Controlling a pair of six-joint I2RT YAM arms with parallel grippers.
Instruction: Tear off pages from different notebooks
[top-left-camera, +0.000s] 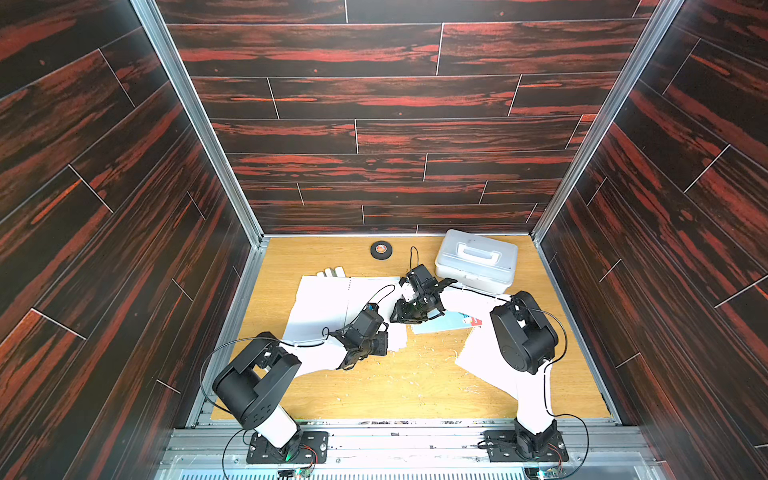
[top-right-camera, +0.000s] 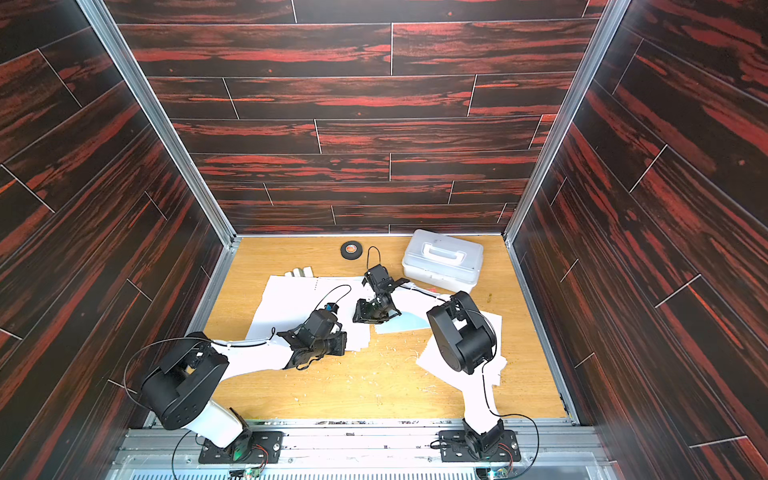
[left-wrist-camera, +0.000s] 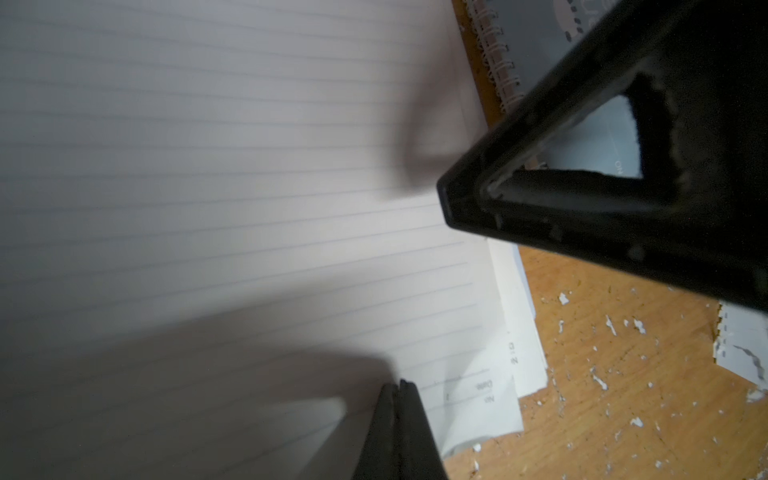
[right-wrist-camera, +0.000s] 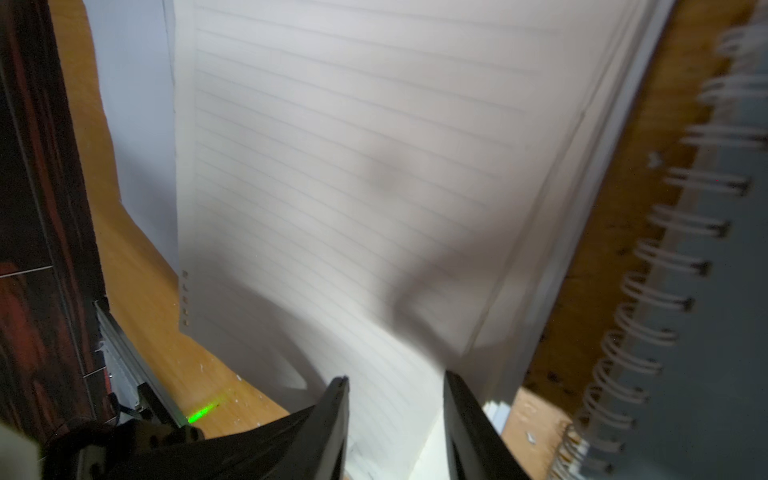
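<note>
An open notebook (top-left-camera: 316, 304) with white lined pages lies at the left of the table. In the left wrist view the tips of my left gripper are together over the lined page (left-wrist-camera: 240, 200), near its printed corner; nothing shows between them. My right gripper has its fingers apart over the lined page (right-wrist-camera: 344, 160), close to its edge, and no sheet is clearly held between them. A second notebook with a blue-grey cover and white spiral rings (right-wrist-camera: 652, 336) lies to the right of the page. From above, the arms cover part of the pages.
Loose white sheets (top-left-camera: 488, 361) lie at the right, under the right arm. A grey box with a handle (top-left-camera: 477, 260) and a black tape roll (top-left-camera: 381, 250) stand at the back. Paper scraps dot the bare front middle of the table (top-left-camera: 416, 384).
</note>
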